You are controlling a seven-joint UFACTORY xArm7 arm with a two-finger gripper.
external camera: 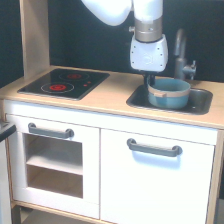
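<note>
A teal pot (169, 94) with a brownish rim is at the dark sink (201, 101), on the basin's left and middle part. Whether its base rests on the sink floor or hangs just above it cannot be told. My gripper (150, 79) points down from the white arm (149, 30) at the pot's left rim, touching it or very close. The fingers are small, dark and partly lost against the pot and sink, so their opening is unclear.
Behind the pot rises a grey faucet (180, 56). A black cooktop (66, 83) lies on the left of the wooden counter (112, 95), with bare counter between it and the sink. Below are white cabinet doors (154, 182) with grey handles.
</note>
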